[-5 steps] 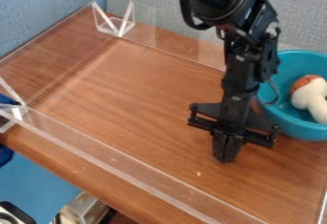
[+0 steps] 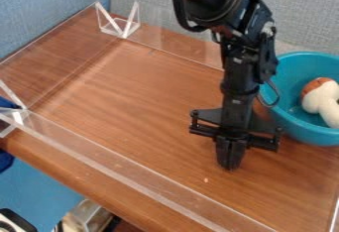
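Note:
My black gripper (image 2: 229,155) points straight down just above or at the wooden board (image 2: 119,107), right of its middle, fingers shut with nothing visible between them. To its right a teal bowl (image 2: 302,127) holds a white and orange-red toy (image 2: 322,105), which looks like a mushroom.
Clear plastic walls edge the board, with clear corner brackets (image 2: 117,23) at the back left and left. Much of the board left of my gripper is bare. Dark blue items lie beyond the left edge.
The arm and gripper have shifted slightly to the left over the last second. The bowl and toy look unchanged.

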